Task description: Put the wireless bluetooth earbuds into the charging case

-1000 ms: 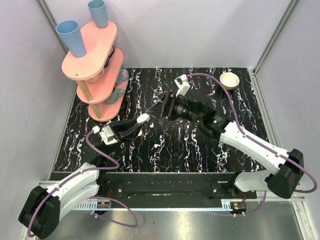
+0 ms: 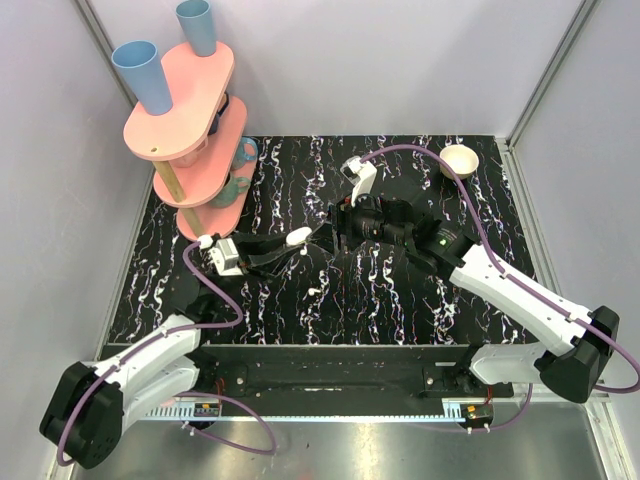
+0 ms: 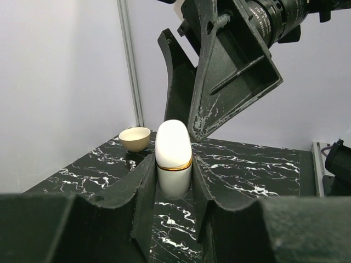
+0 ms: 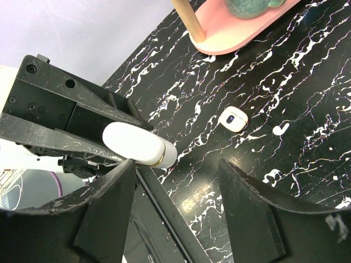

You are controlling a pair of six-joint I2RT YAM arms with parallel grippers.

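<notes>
A white charging case (image 3: pixel 173 148) with a gold seam is pinched in my left gripper. In the top view it is raised at the centre, beside my right gripper (image 2: pixel 332 230), whose fingers stand apart, part open; in the right wrist view the white piece (image 4: pixel 137 143) lies just past its fingertips, with nothing between them. On the black marble surface lie a small square white case (image 4: pixel 233 119) with a dark button and a small white earbud (image 4: pixel 281 129); another small white piece (image 2: pixel 313 291) lies lower in the top view.
A pink tiered shelf (image 2: pixel 170 128) with blue cups and mugs stands at the left. A cream bowl (image 2: pixel 459 159) sits at the back right. Walls border the marble board, which has free room in front and at right.
My left gripper has moved a little to the right with the white piece in it. The right gripper has shifted slightly right and down in the top view.
</notes>
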